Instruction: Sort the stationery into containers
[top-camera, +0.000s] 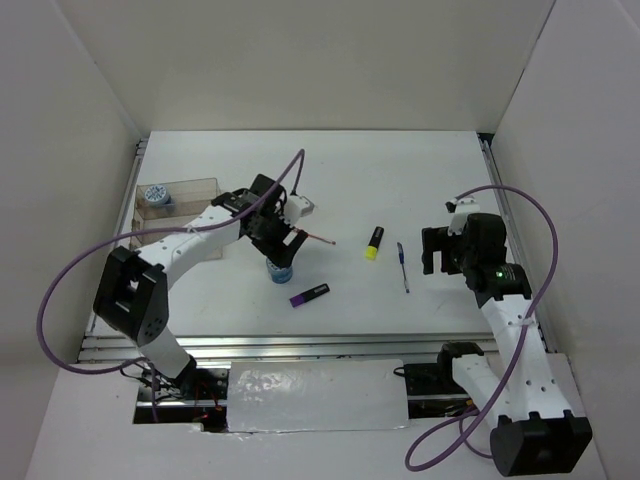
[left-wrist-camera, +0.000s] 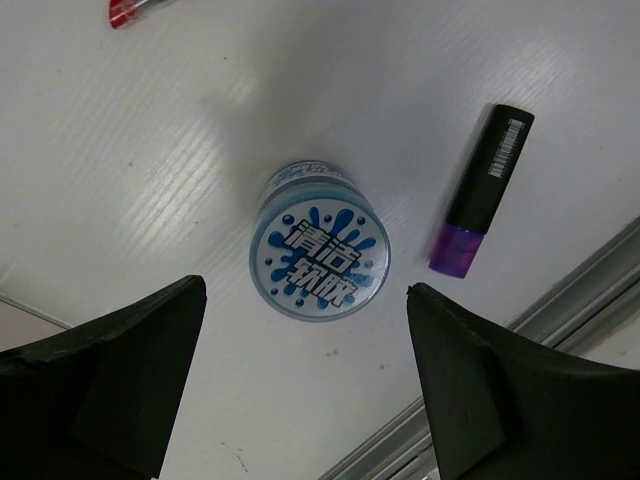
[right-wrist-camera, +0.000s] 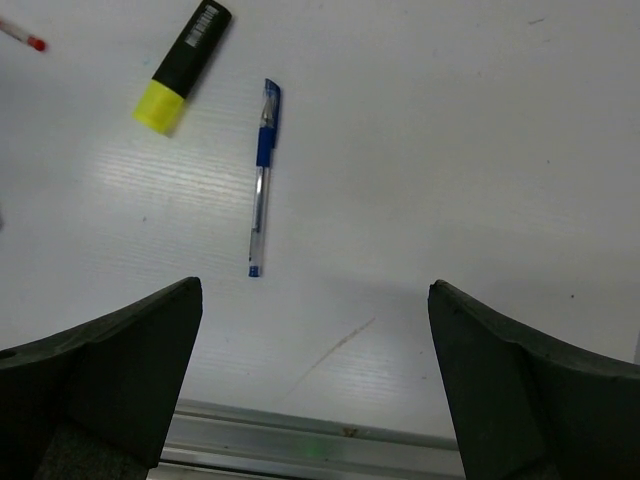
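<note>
A blue jar of cleaning putty (left-wrist-camera: 318, 258) stands on the table under my left gripper (top-camera: 284, 248). The left gripper's fingers (left-wrist-camera: 150, 370) are spread to either side of the jar lid, not touching it. To the jar's right lies a black and purple marker (top-camera: 309, 296). A red pen (top-camera: 318, 238) is behind it, partly covered by the left gripper. Toward the middle right are a black and yellow highlighter (right-wrist-camera: 184, 66) and a blue pen (right-wrist-camera: 263, 180). My right gripper (top-camera: 438, 251) is open and empty, to the right of the blue pen.
At the left stands a divided clear plastic box (top-camera: 196, 187), partly behind the left arm, with another blue jar (top-camera: 158, 196) in its back left compartment. Table surface is bare at the back. A metal rail (top-camera: 310, 346) runs along the front edge.
</note>
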